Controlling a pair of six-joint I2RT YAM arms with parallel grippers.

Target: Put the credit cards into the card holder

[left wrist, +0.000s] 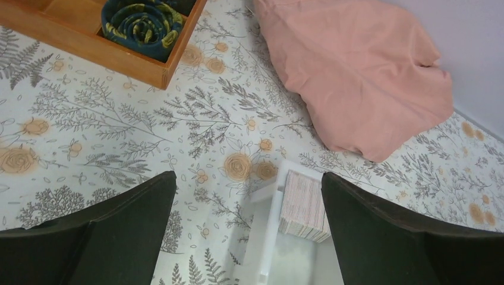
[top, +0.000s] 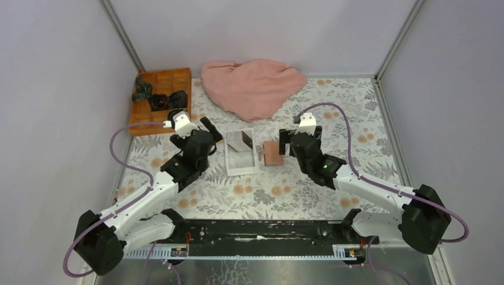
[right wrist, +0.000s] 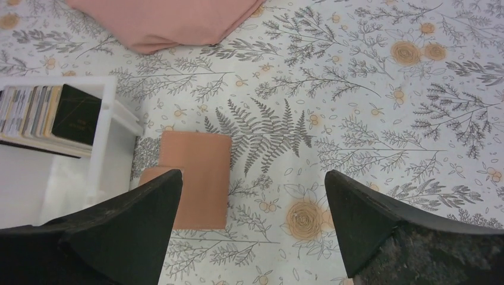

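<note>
A white tray (top: 242, 171) stands mid-table, and a row of cards (top: 239, 141) leans together in its far part. In the right wrist view the cards (right wrist: 30, 113) show as thin edges, with a dark card (right wrist: 77, 114) at the right end. To the tray's right, flat on the table, lies the tan card holder (top: 273, 155); its flap shows in the right wrist view. My left gripper (top: 193, 129) is open, left of the tray and above the table. Just right of the holder my right gripper (top: 300, 136) hangs open. Both have nothing between their fingers.
At the back left is a wooden compartment box (top: 161, 77) holding dark rolled items. A pink cloth (top: 249, 89) lies crumpled at the back. The floral tabletop is clear on the right and in front.
</note>
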